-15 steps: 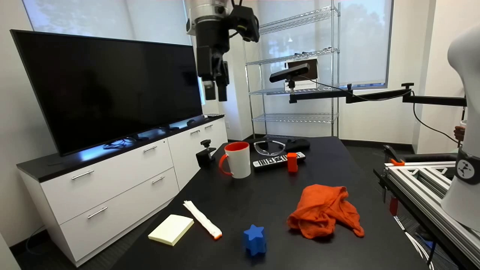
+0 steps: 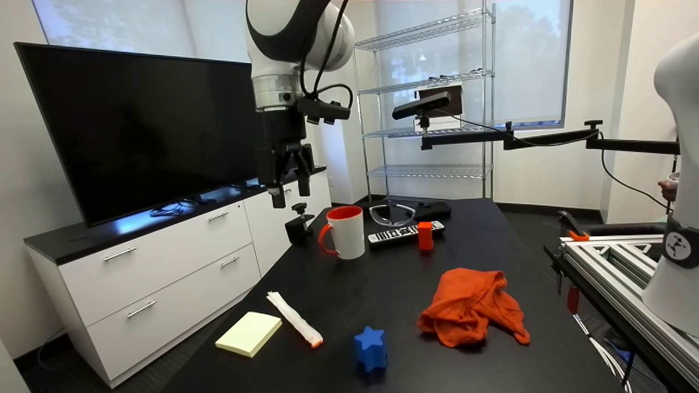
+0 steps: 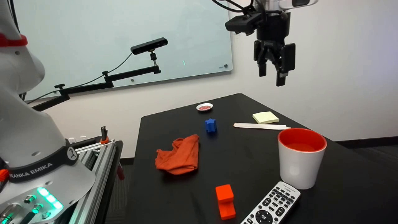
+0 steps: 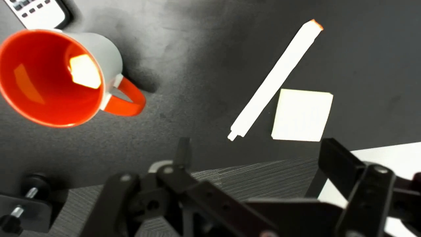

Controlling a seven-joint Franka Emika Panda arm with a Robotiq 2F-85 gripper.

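High above the table's edge my gripper (image 2: 291, 196) stands open, its two fingers apart and nothing between them. In the wrist view the open gripper hangs over the edge, by the handle side of the mug. The white mug (image 3: 300, 170), red inside and with a red handle, is upright on the table. A flat white strip with an orange tip (image 4: 276, 79) lies beside a pale yellow sticky-note pad (image 4: 302, 115). Farther along are a blue star-shaped block (image 2: 371, 349) and a crumpled orange cloth (image 2: 468, 307).
A white remote (image 3: 274, 203) lies by the mug, near an orange block (image 3: 225, 201). Clear glasses (image 2: 391, 215) rest behind the mug. A small dish (image 3: 204, 107) sits at one end. A black clamp (image 2: 299, 224) grips the table edge. The middle of the table (image 2: 386, 288) is bare.
My gripper has come down and a little left in exterior view 1, and the wrist has turned. The table objects have not moved.
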